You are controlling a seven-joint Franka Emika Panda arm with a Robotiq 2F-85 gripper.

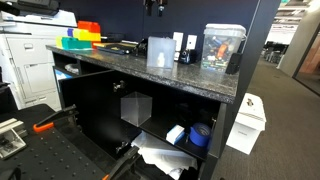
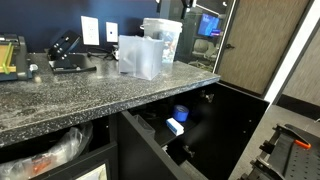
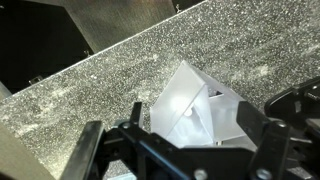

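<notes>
In the wrist view my gripper is open, its dark fingers set wide apart. Below them is a translucent white container, its upper part hidden behind nothing but its near end covered by the gripper body. That container stands upright on the speckled counter in exterior view 1, and the container shows again in exterior view 2. High over the counter, at the top edge of exterior view 1, dark gripper parts hang clear of it. Nothing shows held.
A larger clear tub with things inside stands right of the container. Coloured blocks are at the counter's left end. Beneath, the open cabinet holds a blue roll and a blue-white item. Bare counter lies along the front edge.
</notes>
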